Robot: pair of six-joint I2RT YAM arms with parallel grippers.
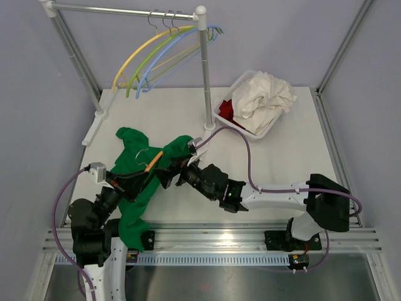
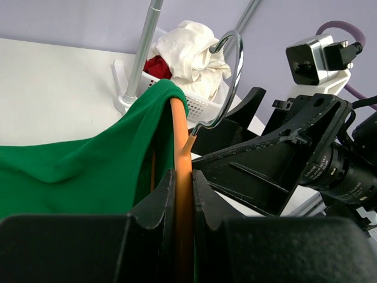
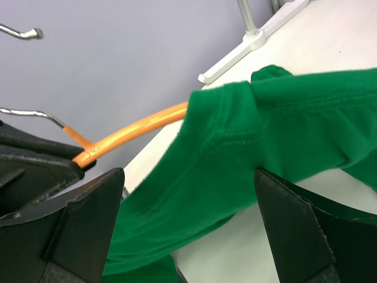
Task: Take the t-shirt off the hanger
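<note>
A green t-shirt (image 1: pixel 130 210) lies spread over the left of the table, its near shoulder side raised on an orange hanger (image 1: pixel 155 160). My left gripper has its fingers close on both sides of the hanger's bar, just below the metal hook (image 2: pixel 235 73). In the left wrist view, the shirt's neckline still drapes over one hanger arm; the other arm's end is hidden. My right gripper stands open, with the green fabric (image 3: pixel 206 159) passing between its spread fingers. Left gripper fingers (image 3: pixel 35 162) show at the left of the right wrist view.
Yellow, green and blue hangers (image 1: pixel 145 69) hang from the rack's rail (image 1: pixel 119 10) at the back left. A white basket (image 1: pixel 266 128) with white and dark red cloth stands beyond the rack's post (image 1: pixel 206 81). The table's right side is clear.
</note>
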